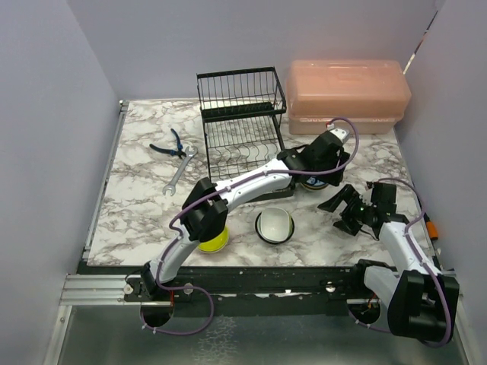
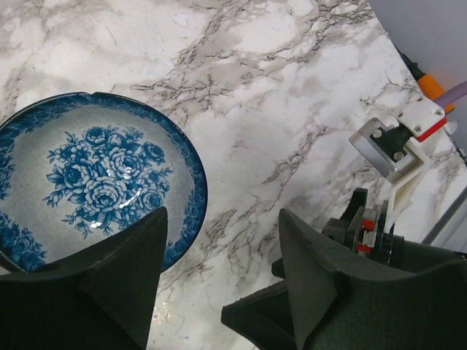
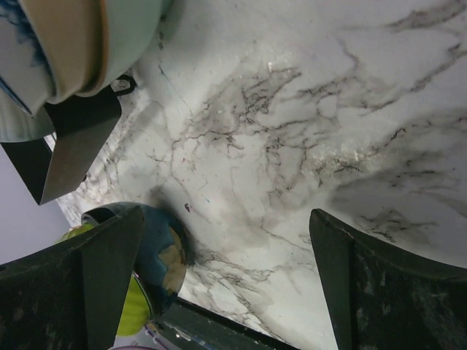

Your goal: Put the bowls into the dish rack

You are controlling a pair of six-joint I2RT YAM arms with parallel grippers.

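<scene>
My left gripper [image 1: 331, 163] is over the stack of blue-flowered bowls [image 1: 312, 184]. In the left wrist view its fingers straddle the near side of the top bowl [image 2: 109, 175] from above, apart and empty. My right gripper [image 1: 342, 209] stands open and empty to the lower right of that stack, low over the marble. The dish rack [image 1: 236, 137] stands at the back middle, partly hidden by my left arm. A white bowl [image 1: 275, 224] in a dark-rimmed one sits at the front middle; a yellow bowl [image 1: 214, 245] is partly hidden under my left arm.
A pink translucent box [image 1: 346, 91] fills the back right. Pliers [image 1: 167, 150] and a wrench [image 1: 179, 171] lie left of the rack. The front left corner of the marble top is clear. Walls border the sides and back.
</scene>
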